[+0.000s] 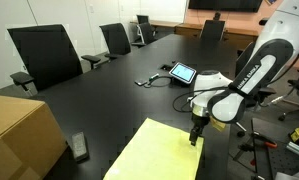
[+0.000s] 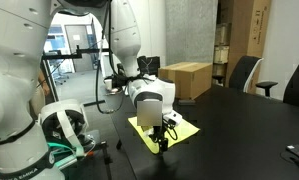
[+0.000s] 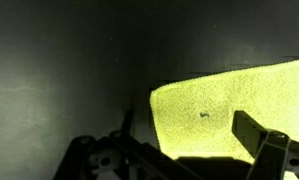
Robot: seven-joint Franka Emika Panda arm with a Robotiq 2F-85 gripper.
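Note:
A yellow cloth [image 1: 149,150] lies flat on the dark table, its near part beneath the arm. In exterior view 2 the same cloth [image 2: 181,132] shows behind and beside the white arm. My gripper [image 1: 195,138] points down over one end of the cloth, with its fingers wide apart. In the wrist view a corner of the cloth [image 3: 229,100] reaches into the space between the fingers, one finger [image 3: 124,130] over bare table and the other [image 3: 251,135] over cloth. Nothing is held. How high the fingertips are above the cloth is hard to judge.
A cardboard box [image 1: 24,135] stands at the table's left end, with a dark remote-like object [image 1: 80,147] near it. A tablet [image 1: 182,73] and small items lie towards the far end. Much of the table [image 2: 239,130] is bare.

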